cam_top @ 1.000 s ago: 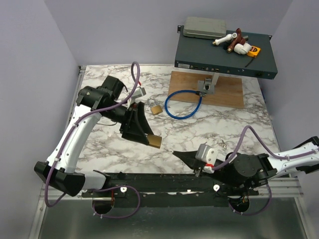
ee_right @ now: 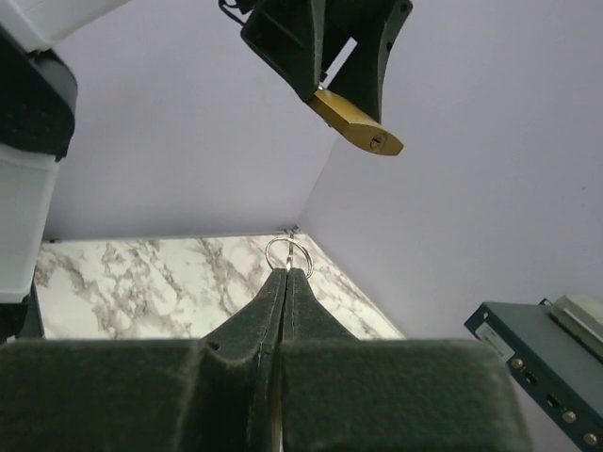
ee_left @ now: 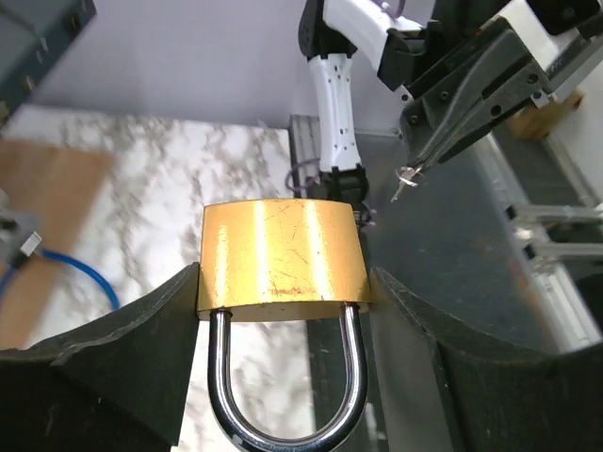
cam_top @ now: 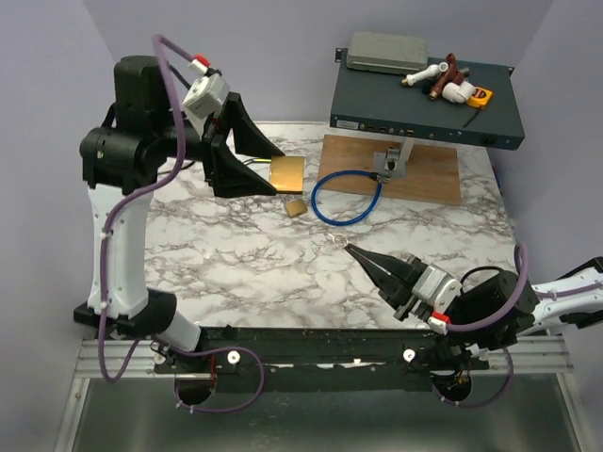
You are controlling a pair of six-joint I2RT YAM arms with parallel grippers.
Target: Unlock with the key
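Note:
A brass padlock is gripped between the fingers of my left gripper, held above the table. Both legs of its silver shackle meet the body in the left wrist view. Its keyhole faces out from the fingers in the right wrist view. My right gripper is shut, lower and to the right. A small key with a thin wire ring sticks out past its fingertips; the ring also shows in the left wrist view. Padlock and key are well apart.
Another small brass padlock lies on the marble table. Near it is a blue cable loop by a wooden board. A dark raised shelf carrying several items stands at the back right.
My left gripper has risen and moved back with the padlock, from near the key to well behind it. The right gripper has shifted a little back and right.

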